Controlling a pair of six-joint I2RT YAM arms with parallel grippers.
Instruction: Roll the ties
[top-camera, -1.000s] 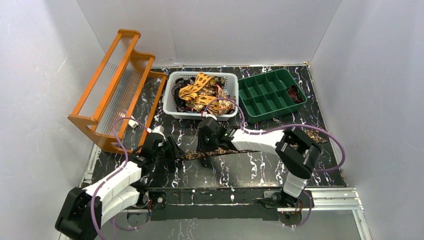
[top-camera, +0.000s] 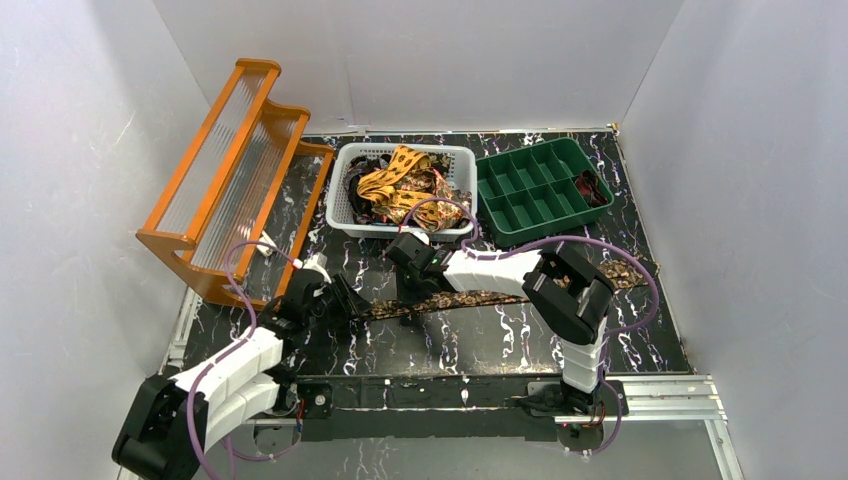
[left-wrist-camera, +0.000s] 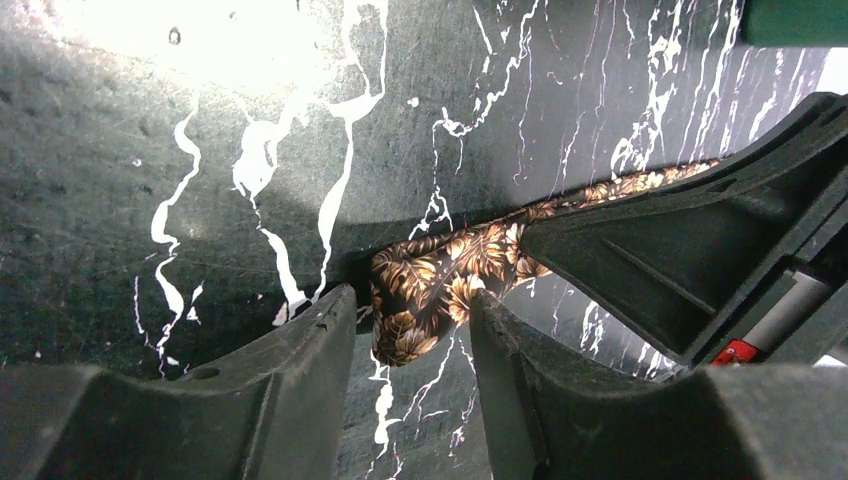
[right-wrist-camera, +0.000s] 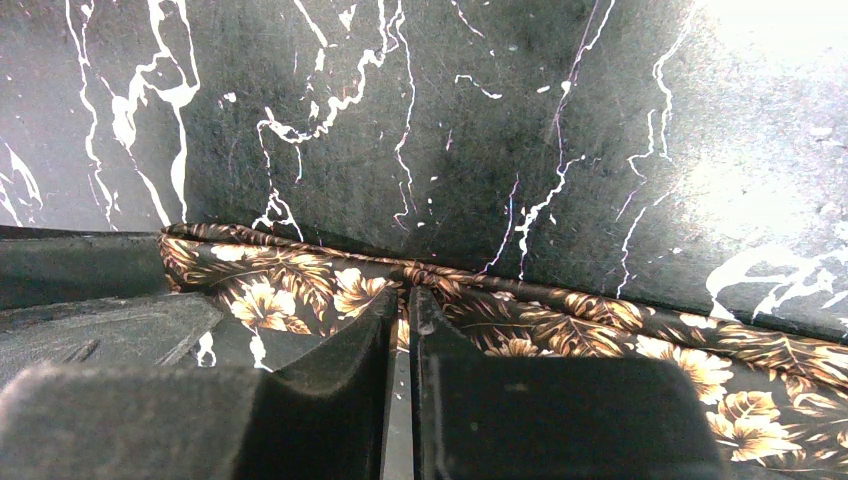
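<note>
A dark tie with tan leaves and flowers (top-camera: 470, 300) lies lengthwise across the table, its wide part off to the right. In the left wrist view the tie's left end (left-wrist-camera: 420, 315) sits between the spread fingers of my left gripper, which is part open and grips nothing. Farther along the tie, my right gripper is shut on it, with the fabric pinched at its fingertips. From above, both grippers' tips are partly hidden, the left (top-camera: 357, 305) at the tie's end and the right (top-camera: 408, 298) just right of it.
Behind the arms stands a white basket (top-camera: 340, 210) heaped with ties. A green divided tray (top-camera: 505, 240), with one dark rolled item (top-camera: 590, 188) in it, is at the back right. A wooden rack (top-camera: 225, 180) stands at the left. The front of the table is bare.
The right arm has come down lower and its elbow has shifted left over the tie. The left gripper has moved only slightly; the tie looks unmoved.
</note>
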